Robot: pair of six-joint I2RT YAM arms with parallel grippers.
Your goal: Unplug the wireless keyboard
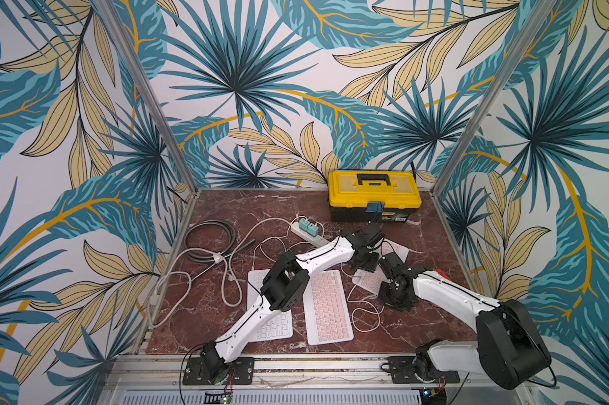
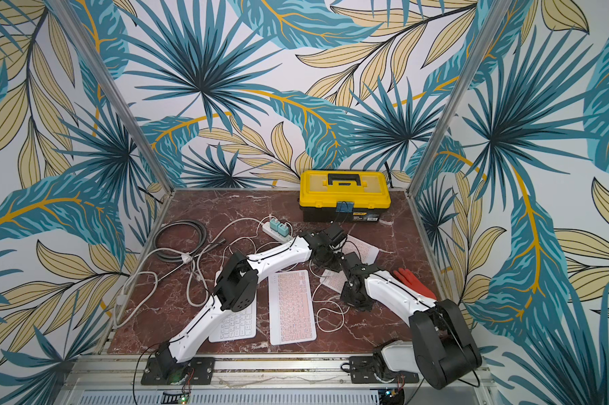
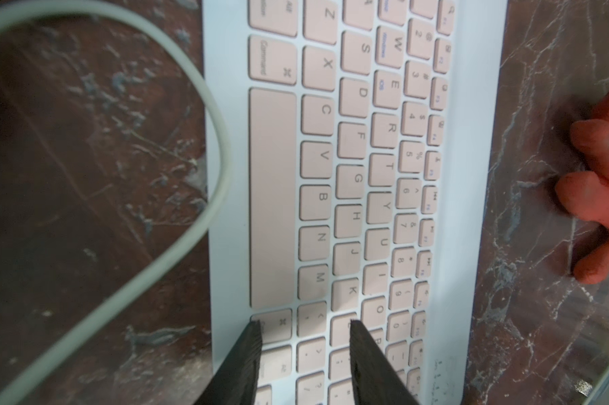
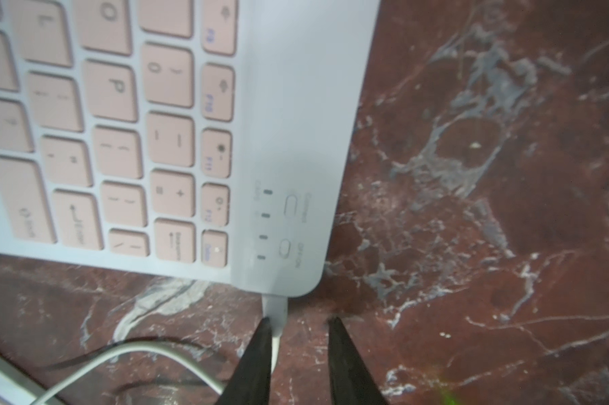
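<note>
A white keyboard with pink keys [image 3: 348, 202] lies crosswise at the right-middle, partly under both arms in the top views. My left gripper hangs over its keys, fingertips apart, nothing seen between them. A white cable connector [image 4: 274, 310] is plugged into the keyboard's corner [image 4: 284, 270]. My right gripper stands open just beside that connector, its left finger close to it; whether they touch I cannot tell.
Two more keyboards [image 1: 328, 307] lie at the front with loose cables. A yellow toolbox [image 1: 374, 185] stands at the back, a power strip [image 1: 297, 229] left of it. Red gloves [image 2: 412, 283] lie at the right, coiled cables at the left.
</note>
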